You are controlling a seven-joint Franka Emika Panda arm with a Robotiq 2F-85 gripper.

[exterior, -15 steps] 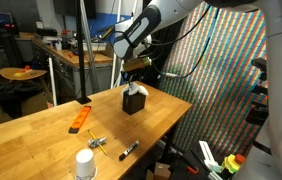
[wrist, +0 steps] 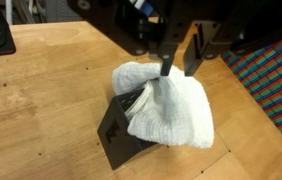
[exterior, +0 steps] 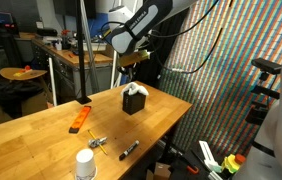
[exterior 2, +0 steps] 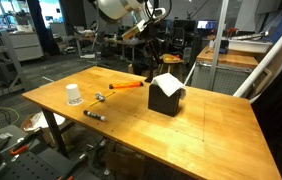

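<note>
A white cloth (wrist: 176, 108) is bunched over the top of a black box (wrist: 121, 135), draping down over its side in the wrist view. In exterior view 1 the cloth (exterior: 135, 87) sits on the box (exterior: 133, 103), toward the far part of the table; exterior view 2 shows the same cloth (exterior 2: 167, 84) and box (exterior 2: 164, 102). My gripper is above the cloth, its fingers apart, and nothing visible is held between them. From the exterior, the fingertips are small and hard to make out.
An orange-red object (exterior: 80, 119), a yellow stick (exterior: 98, 145), a white cup (exterior: 86, 163) and a dark cylindrical tool (exterior: 129, 150) lie around the nearer table. Bare wood surrounds the box (exterior 2: 211, 125) on its right in exterior view 2.
My arm has risen away from the box and now stands higher above it. The cloth remains on the box, its top looking slightly rearranged.
</note>
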